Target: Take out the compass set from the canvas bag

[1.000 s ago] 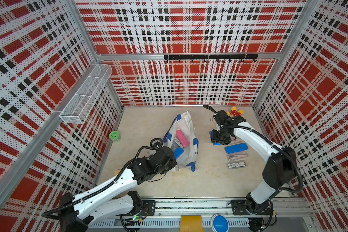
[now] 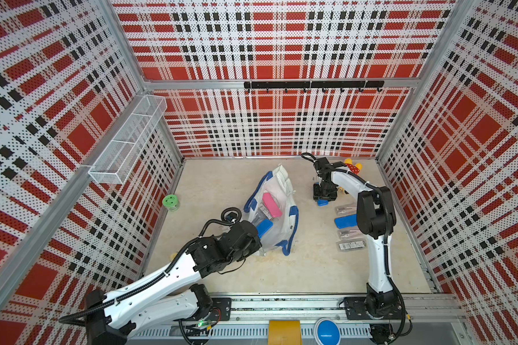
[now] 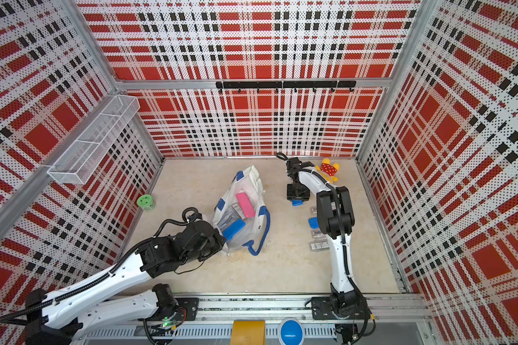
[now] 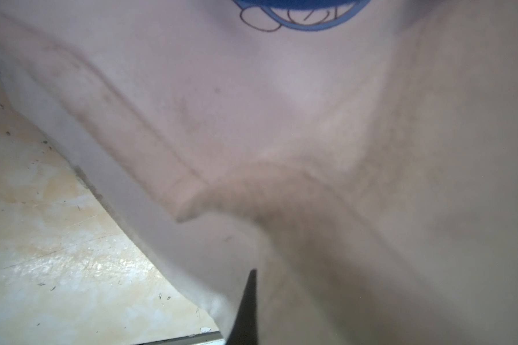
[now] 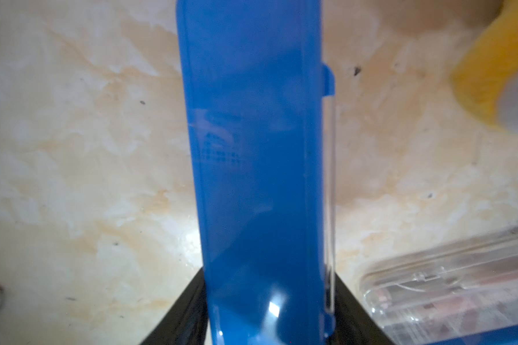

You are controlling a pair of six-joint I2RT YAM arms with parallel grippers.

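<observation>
The canvas bag [image 2: 285,235] lies open mid-table, holding pink, blue and clear cases. My left gripper [image 2: 250,241] is at its near-left edge; in the left wrist view one dark fingertip [image 4: 247,304] lies against the canvas, and whether it grips any cloth is unclear. At the back right my right gripper is low over the table, its fingers either side of a blue case [image 5: 253,161]; whether they press on it cannot be told.
Several cases, clear [image 2: 351,245] and blue [image 2: 344,222], lie in a row at the right. A yellow-red toy [image 2: 351,166] sits behind them, a green spool [image 2: 170,201] at the left. The front middle table is bare.
The right arm has straightened and moved toward the back, with the blue case now further back under its gripper. The left arm has shifted only slightly.
</observation>
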